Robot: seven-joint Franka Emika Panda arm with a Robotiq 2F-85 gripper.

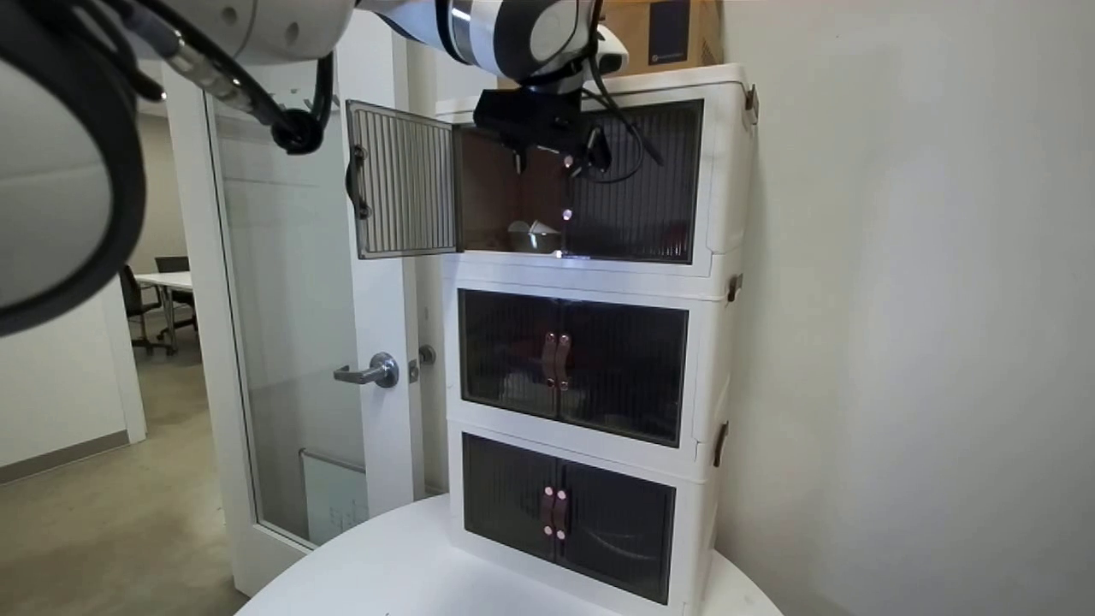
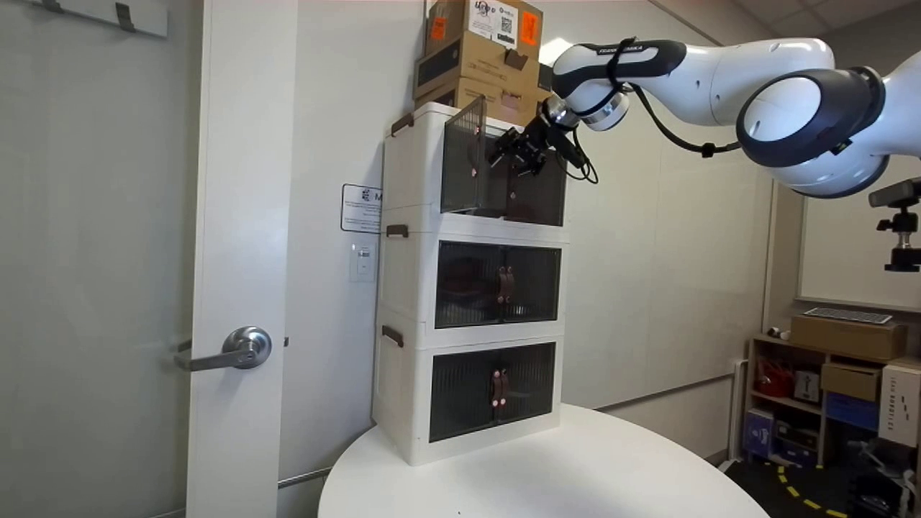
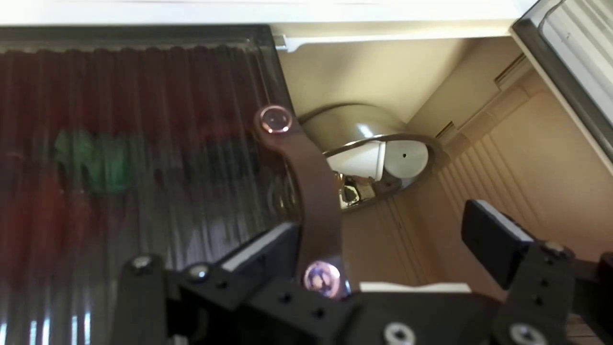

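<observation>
My gripper (image 1: 559, 160) is at the top compartment of the white cabinet (image 1: 580, 272), fingers wide apart and nothing held. In the wrist view, the brown handle (image 3: 322, 195) of the closed door (image 3: 143, 172) runs just inside one of my fingers (image 3: 261, 253); whether they touch I cannot tell. The other door (image 1: 405, 183) of this compartment is swung out. Inside the opening stands a bowl (image 3: 350, 123) with white and shiny gold-coloured items in it. Red and green shapes show dimly behind the closed door.
Two lower compartments have both doors closed, their handles (image 1: 556, 359) side by side. Cardboard boxes (image 2: 483, 65) are stacked on top of the cabinet. The round white table (image 2: 587, 466) is bare in front, and a glass-panelled room door (image 1: 287, 308) stands to one side.
</observation>
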